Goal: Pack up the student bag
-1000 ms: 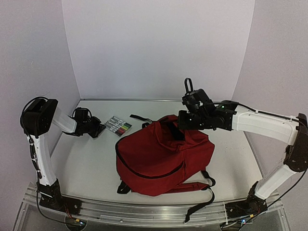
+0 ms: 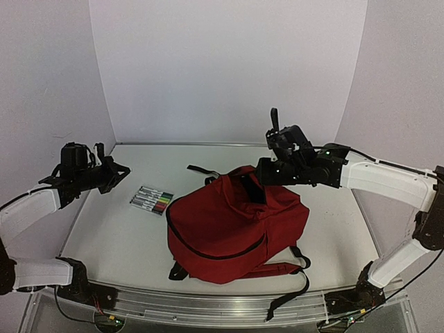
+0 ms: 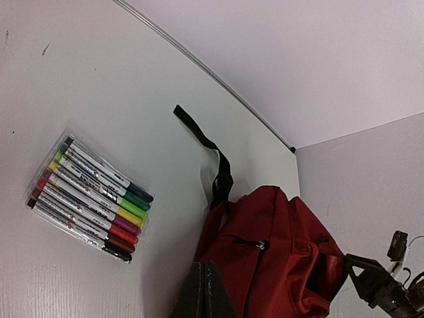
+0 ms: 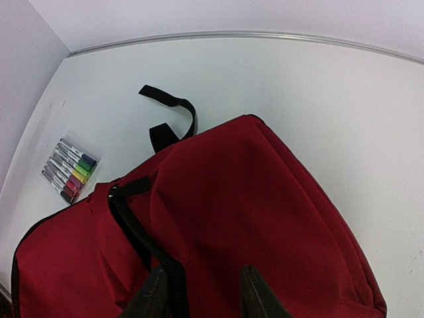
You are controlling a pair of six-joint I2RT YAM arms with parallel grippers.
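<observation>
A red backpack (image 2: 218, 229) lies on the table, its mouth gaping near my right gripper (image 2: 261, 171). In the right wrist view, the right gripper stands open over the bag. The black zip edge (image 4: 149, 242) of the mouth runs between its fingers, close to the left one. A clear flat pack of colored markers (image 3: 89, 199) lies on the table left of the bag. Up and left of that pack hangs my left gripper (image 2: 127, 171), apart from it. Its fingers are together in the left wrist view, with nothing showing between them.
A black strap (image 2: 201, 169) sticks out behind the bag. Another strap (image 2: 288, 298) trails over the front table edge. Bare table (image 2: 114, 243) spreads in front of the markers, and grey walls enclose the back and sides.
The left gripper has drawn back leftward and up, away from the markers. The marker pack has shifted left and toward the front, turning slightly. My right arm and the bag have hardly moved.
</observation>
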